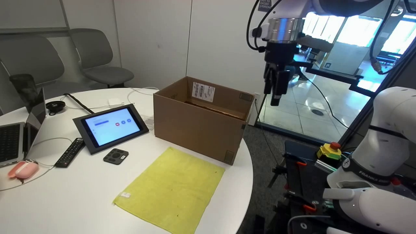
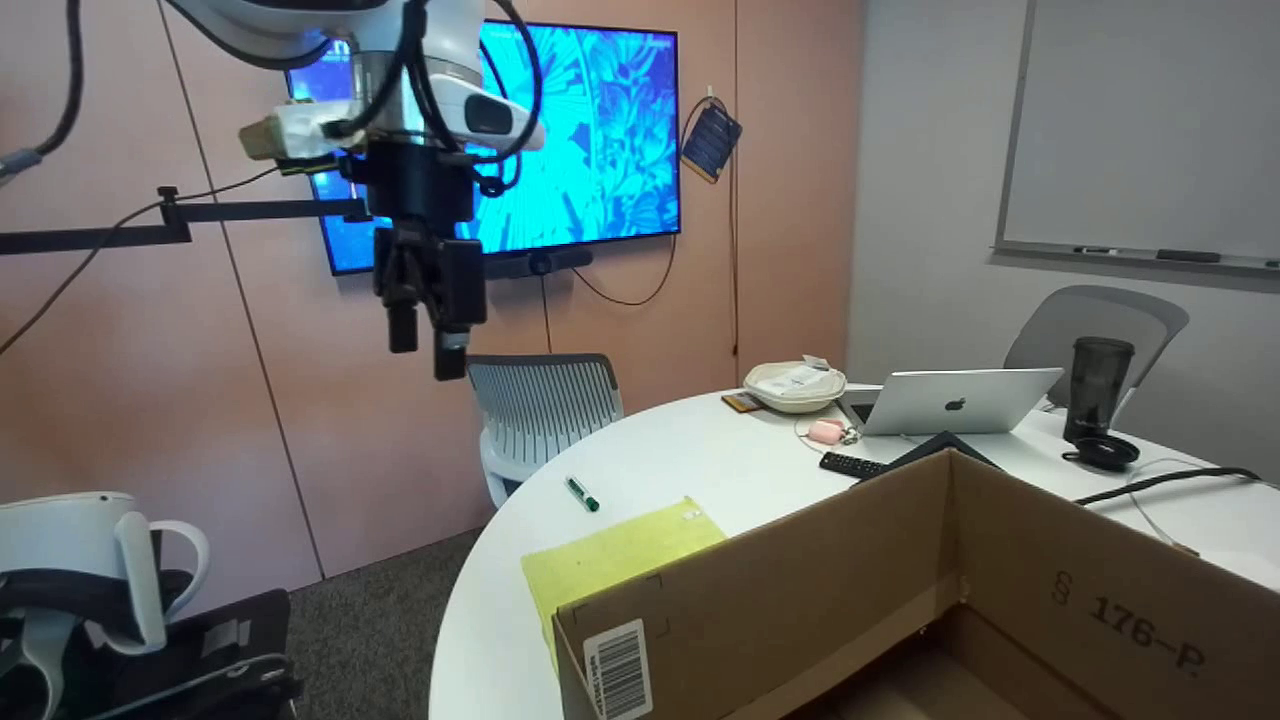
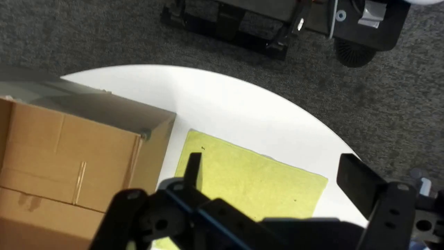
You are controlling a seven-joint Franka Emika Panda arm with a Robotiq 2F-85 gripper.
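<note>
Flat on the white round table lies a yellow cloth [image 1: 173, 187], its near corner close to the table's edge. Beside it stands an open-topped cardboard box [image 1: 195, 126]; the part of its inside that shows in the wrist view [image 3: 62, 154] looks bare. High above the table's edge hangs my gripper [image 1: 274, 97], well clear of both cloth and box. In the wrist view its fingers [image 3: 360, 183] stand wide apart, with the cloth far below and nothing between them. From the second exterior view the gripper [image 2: 428, 348] appears open too, and a green marker [image 2: 582, 493] lies past the cloth.
A tablet on a stand [image 1: 113, 124], a small black puck-like remote [image 1: 115, 156], a long remote [image 1: 70, 152] and a laptop [image 1: 11, 144] occupy the table's left side. A pale bowl [image 2: 795, 386] sits at the far side. Table surface around the cloth's left is clear.
</note>
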